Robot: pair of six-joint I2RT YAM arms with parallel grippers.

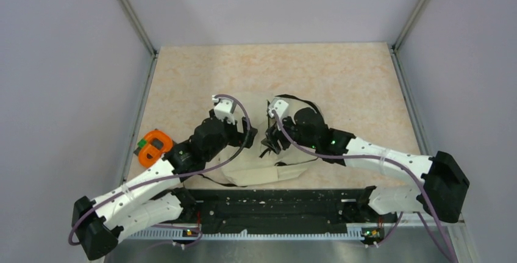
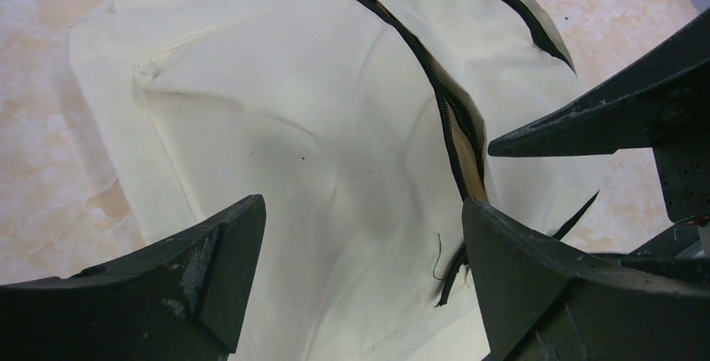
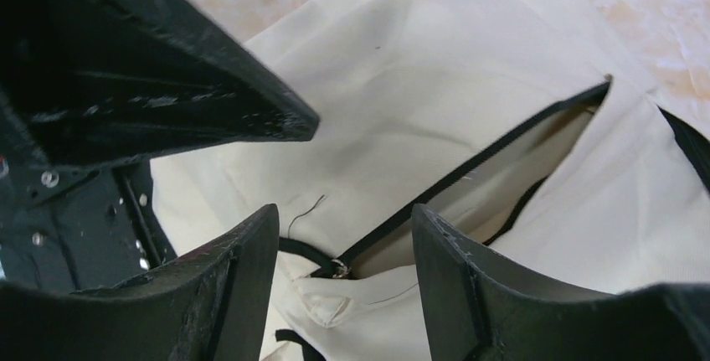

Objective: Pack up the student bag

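Note:
A cream cloth bag (image 1: 262, 177) lies flat near the table's front, partly hidden under both arms. Its black zipper runs across the cloth and gapes in the middle, as the parted opening (image 3: 536, 160) in the right wrist view confirms. Above the bag's left part my left gripper is open, cloth and part of the zipper visible between its fingers. Over the zipper's near end stands my right gripper, also open; cloth and the zipper show between its fingers, and neither is gripped.
An orange object with a green part (image 1: 155, 147) rests at the table's left edge. A black strap (image 1: 219, 182) trails from the bag's front left. The back and right of the table (image 1: 274, 64) are clear.

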